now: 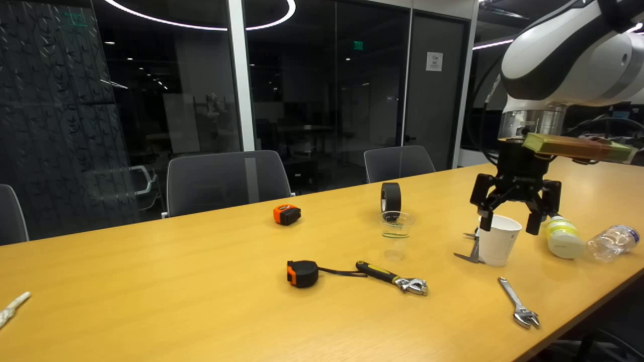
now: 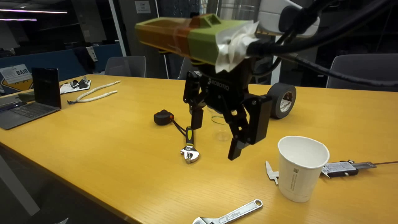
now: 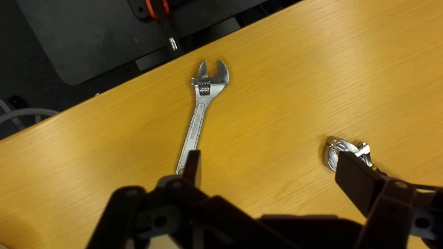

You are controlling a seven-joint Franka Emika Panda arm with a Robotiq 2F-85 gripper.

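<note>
My gripper point(image 1: 505, 228) hangs above the table with its two black fingers spread wide and nothing between them. In exterior view 1 it lines up with a white paper cup point(image 1: 499, 242), yet exterior view 2 shows the white cup point(image 2: 298, 179) standing upright, apart from the gripper point(image 2: 214, 138). A silver adjustable wrench point(image 3: 195, 124) lies on the table near its edge, its handle end by one finger in the wrist view. Beyond the other finger shows the metal head of a second wrench point(image 3: 341, 150), whose black-and-yellow handle point(image 2: 189, 135) is visible in exterior view 2.
A caliper point(image 2: 341, 168) lies behind the cup. Around it are a clear cup point(image 1: 395, 232), a black tape roll point(image 1: 391, 199), two tape measures point(image 1: 303, 274), a yellow-labelled bottle point(image 1: 563, 238) and a clear bottle point(image 1: 613, 242). The table's left half is mostly bare.
</note>
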